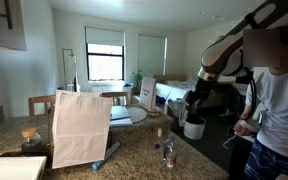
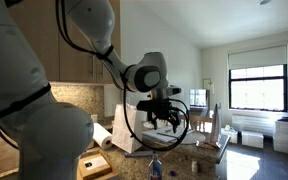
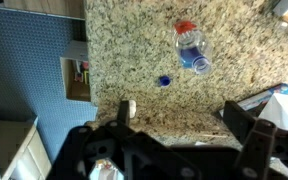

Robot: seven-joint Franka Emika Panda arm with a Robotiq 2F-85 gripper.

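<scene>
My gripper stands open above the granite counter, nothing between its fingers. In exterior view 1 the gripper (image 1: pixel 189 101) hangs in the air above the counter's right side. A small clear bottle with a red part and a blue label (image 3: pixel 192 47) is on the counter, apart from the fingers. The same bottle (image 1: pixel 170 153) stands upright near the counter's front right. A small dark blue round piece (image 3: pixel 164 80) lies near it in the wrist view, and a small whitish piece (image 3: pixel 132 108) lies closer to the left finger.
A tall paper bag (image 1: pixel 81 128) stands on the counter's left, with a blue-grey tool-like item (image 1: pixel 107 155) beside it. A jar (image 1: pixel 31 142) is farther left. A person (image 1: pixel 276 125) stands at the right. The counter's front right is mostly clear.
</scene>
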